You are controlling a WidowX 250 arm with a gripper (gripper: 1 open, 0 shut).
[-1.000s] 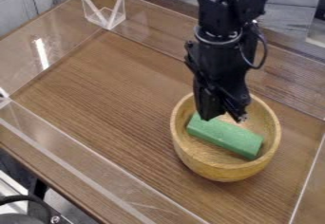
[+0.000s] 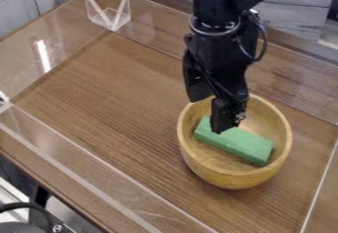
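My black gripper [image 2: 211, 93] hangs over the upper-left rim of a tan bowl [image 2: 234, 175], its fingers apart and pointing down. Inside the bowl lies a green block [image 2: 234, 141], tilted diagonally, with one finger over its left part.
The wooden table [image 2: 106, 118] has wide free room left of the bowl. A clear plastic container [image 2: 110, 12] stands at the back left. A white surface runs behind the table at the upper right.
My gripper has shifted slightly left, and its fingers have opened. The bowl and green block look unmoved.
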